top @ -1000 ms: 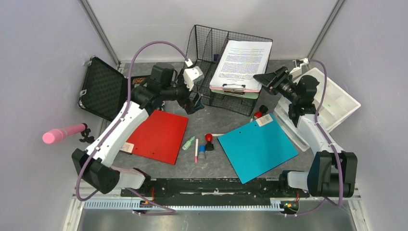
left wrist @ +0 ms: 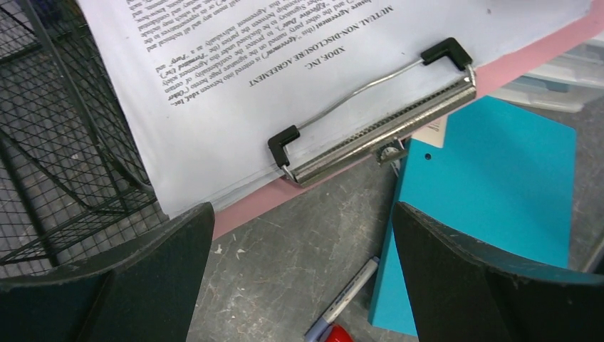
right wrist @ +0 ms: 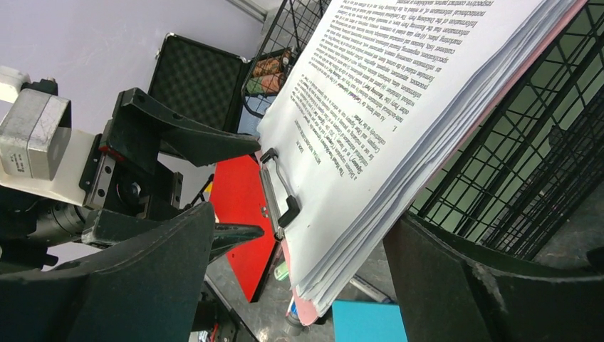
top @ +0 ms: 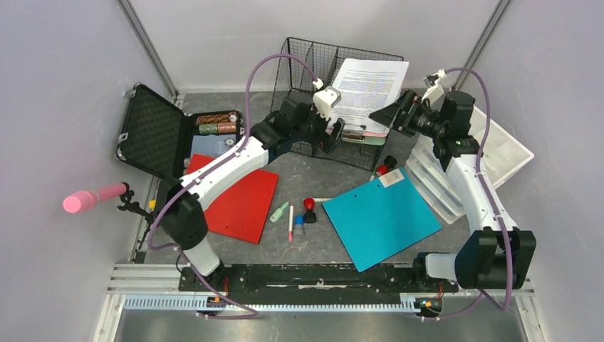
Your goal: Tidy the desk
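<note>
A pink clipboard [left wrist: 260, 203] with a stack of printed sheets [top: 367, 89] under its metal clip [left wrist: 384, 135] leans in the black wire rack [top: 285, 78], over a green board [top: 370, 140]. My left gripper [top: 335, 135] stands open at its clip end; in the left wrist view nothing is pinched between the fingers. At the right edge of the sheets is my open right gripper [top: 388, 116]. The right wrist view shows the layered paper edge [right wrist: 399, 217] reaching between its fingers, not clamped.
A red folder [top: 246, 203] lies at left, a teal folder [top: 381, 221] at right. Small bottles, pens and a red-topped stamp [top: 309, 206] lie between them. An open black case [top: 153, 132] stands left; white drawers [top: 502, 142] stand right, near my right arm.
My left gripper has moved right and slightly up to the clipboard's clip end. The sheets have shifted a little to the right at the top. The right arm has moved only slightly.
</note>
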